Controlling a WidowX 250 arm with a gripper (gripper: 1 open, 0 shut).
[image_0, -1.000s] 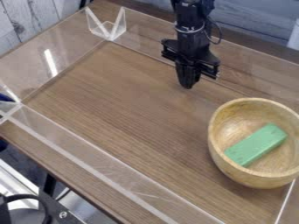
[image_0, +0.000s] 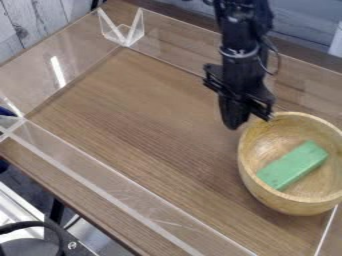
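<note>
The black robot arm reaches down from the top centre-right, its gripper (image_0: 235, 116) low over the wooden table, at the upper-left rim of a beige round bowl (image_0: 251, 186). The fingers look shut, with nothing visible between them. Inside the bowl, on the right of the table, lies a green rectangular block (image_0: 293, 165).
The wooden table (image_0: 127, 140) is bare across its middle and left. A small clear V-shaped piece (image_0: 122, 30) stands at the back left. Clear edging runs along the table's sides, and black cables lie at the bottom left.
The gripper has moved down and to the right, from the back middle of the table to beside the bowl. The bowl and green block have not moved.
</note>
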